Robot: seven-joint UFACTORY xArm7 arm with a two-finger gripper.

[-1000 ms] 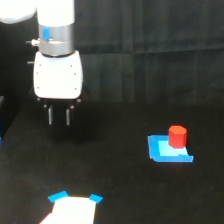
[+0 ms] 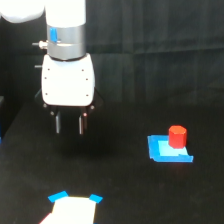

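Observation:
My gripper (image 2: 70, 124) hangs above the dark table at the left, fingers pointing down. Its two dark fingers stand apart with nothing visible between them. Far to its right, a small red cylinder (image 2: 177, 137) sits upright on a pale blue patch (image 2: 167, 150) edged with blue tape (image 2: 156, 157). The gripper is well clear of the cylinder.
At the front edge, left of centre, lies a white surface (image 2: 73, 212) with blue tape (image 2: 58, 196) at its corners, partly cut off by the frame. Dark, bare table (image 2: 125, 150) stretches between it and the red cylinder. A dark curtain (image 2: 150, 60) hangs behind.
The arm and gripper have shifted a little to the right and lower in the view. The red cylinder and both taped patches have stayed where they were.

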